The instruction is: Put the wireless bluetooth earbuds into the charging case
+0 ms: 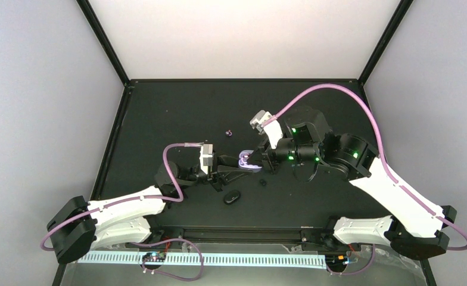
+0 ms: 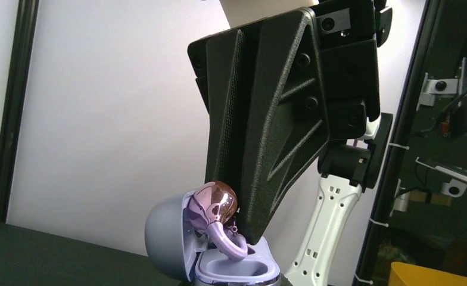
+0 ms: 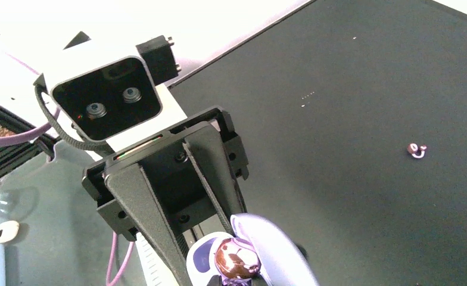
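The open lilac charging case [image 1: 243, 159] is gripped by my left gripper [image 1: 238, 165], which is shut on it, in mid-table. Its lid [image 2: 167, 238] stands raised, and one empty slot [image 2: 237, 267] shows in the left wrist view. My right gripper [image 1: 258, 158] is shut on a glossy brown-and-lilac earbud [image 2: 216, 205]. That earbud is at the case's other slot, tilted, its curved band reaching over the case; whether it is seated I cannot tell. The right wrist view shows the same earbud [image 3: 237, 257] against the case. A second earbud [image 3: 417, 151] lies loose on the table.
A black oval object [image 1: 232, 197] lies in front of the left gripper, with a small dark piece [image 1: 262, 182] to its right. The back of the black table [image 1: 177, 104] is largely clear.
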